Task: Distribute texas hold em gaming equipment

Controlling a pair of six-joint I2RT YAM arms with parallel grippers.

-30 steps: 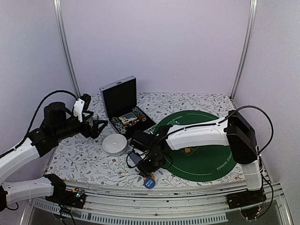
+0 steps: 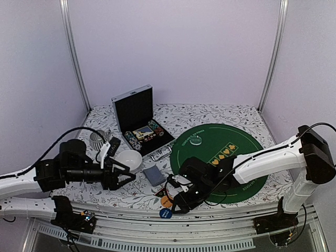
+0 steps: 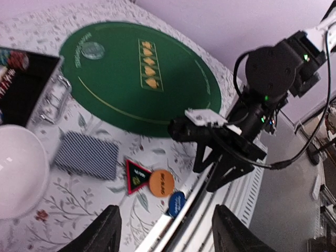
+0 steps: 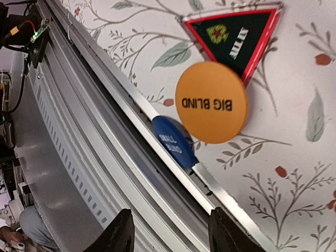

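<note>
At the table's front edge lies the blue small blind disc (image 2: pixel 166 213), tilted across the metal rail in the right wrist view. Just behind it is the orange big blind disc (image 4: pixel 211 102), partly over a black, red-edged triangle (image 4: pixel 233 39). My right gripper (image 2: pixel 172 195) hangs over these pieces, its fingers (image 4: pixel 123 231) apart and empty. My left gripper (image 2: pixel 128 177) stands open in front of the white bowl (image 2: pixel 128 159), nothing between its fingers. The blue-grey card deck (image 3: pixel 88 156) lies flat between the bowl and the green mat (image 2: pixel 236 181).
Behind the bowl stands an open case (image 2: pixel 134 113) of chips. A small clear tray (image 2: pixel 161 153) lies by it, and a clear round piece (image 2: pixel 195 140) sits on the mat. Past the front rail (image 2: pixel 126 212) the surface drops away.
The blue disc slid off the orange one toward the front edge. My right gripper came forward. My left gripper moved forward and right.
</note>
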